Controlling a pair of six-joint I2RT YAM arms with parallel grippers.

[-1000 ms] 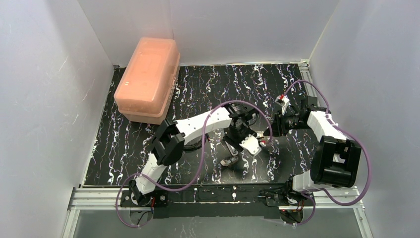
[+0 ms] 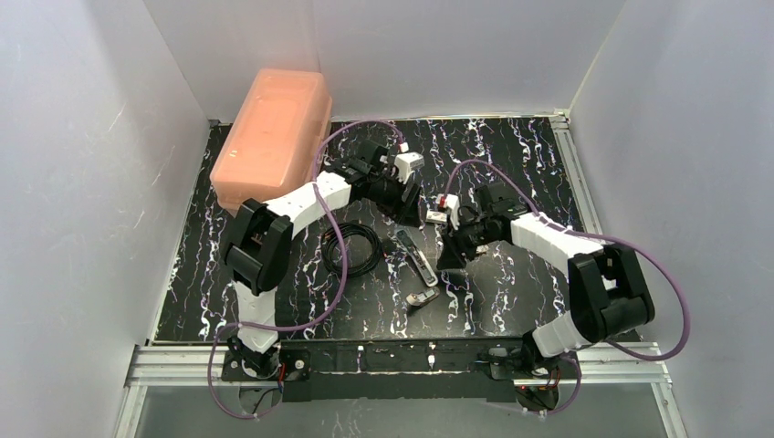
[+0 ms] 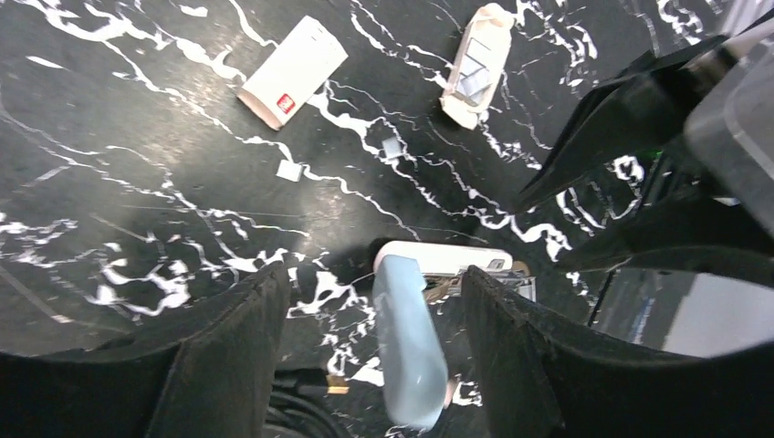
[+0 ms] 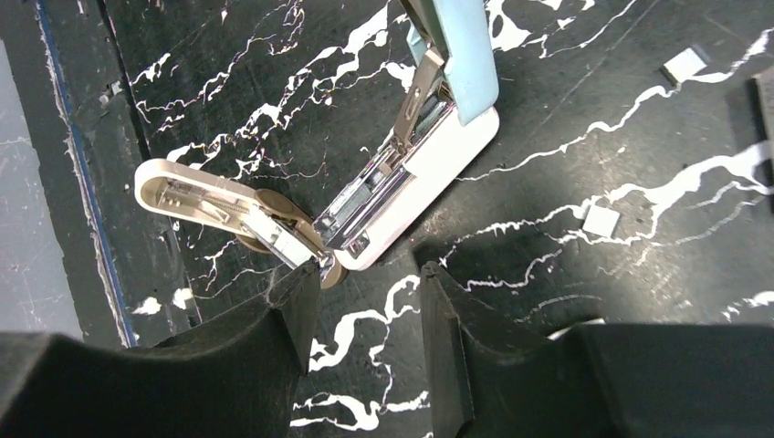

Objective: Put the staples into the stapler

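Observation:
The stapler [image 2: 418,260] lies hinged open near the middle of the table. Its white base [image 4: 429,201] holds a bare metal channel, and its light-blue top arm [image 4: 465,55] is swung up. My left gripper hangs open above the stapler's hinge end; the blue arm [image 3: 406,347] appears between its fingers with gaps on both sides. Beside the base's front end, my right gripper is partly open with nothing between its fingers. Small silvery blocks, apparently staples, lie loose: one staple block [image 4: 601,222] and another staple block [image 4: 685,64].
A beige-brown hinged tool [image 4: 214,201] lies by the stapler's front end. Behind are a white box [image 3: 297,68] and a beige tray-like piece [image 3: 479,64] with metal blocks. A black cable coil [image 2: 351,249] lies left; an orange bin [image 2: 274,137] stands back left.
The left arm has drawn back and leftward over the stapler to its hinge end. The right gripper has moved left and forward to the stapler. The stapler's blue arm is now visible.

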